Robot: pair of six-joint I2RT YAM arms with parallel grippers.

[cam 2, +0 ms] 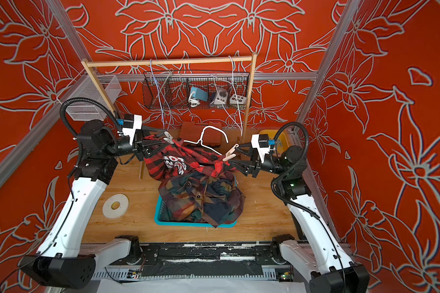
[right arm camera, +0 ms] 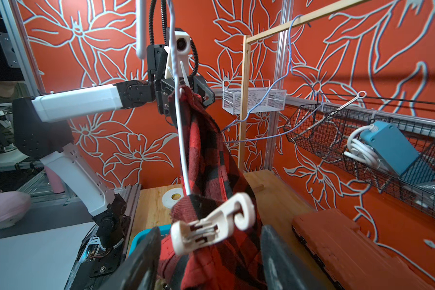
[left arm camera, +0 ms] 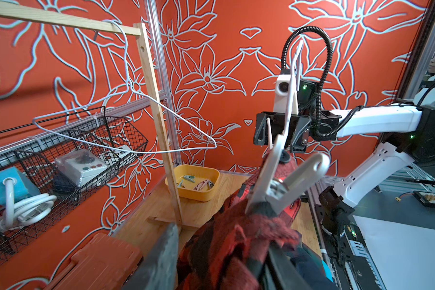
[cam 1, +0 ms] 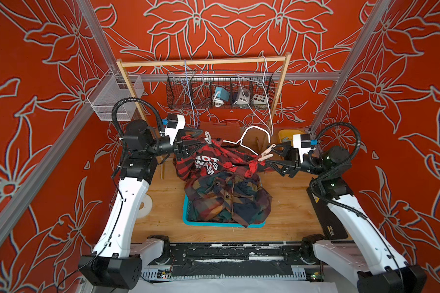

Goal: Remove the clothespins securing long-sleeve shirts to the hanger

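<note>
A red and black plaid long sleeve shirt [cam 1: 183,168] hangs on a white hanger [cam 1: 242,140], stretched between my two arms. My left gripper [cam 1: 203,137] is shut on a bunched shoulder of the shirt. A white clothespin [left arm camera: 294,186] stands up from that cloth in the left wrist view, clipped to it. At the other shoulder, a second pale clothespin [right arm camera: 213,227] grips the cloth by the hanger's end. My right gripper is open, its two fingers apart on either side of that shoulder and pin.
Below, a teal basket [cam 1: 225,224] holds a dark plaid shirt [cam 1: 227,200]. A yellow bin [left arm camera: 195,194] with several small pins stands at the back right. Behind are a wooden rack [cam 1: 205,62] with hangers, a wire basket [cam 1: 200,92] and a red-brown case [right arm camera: 357,246].
</note>
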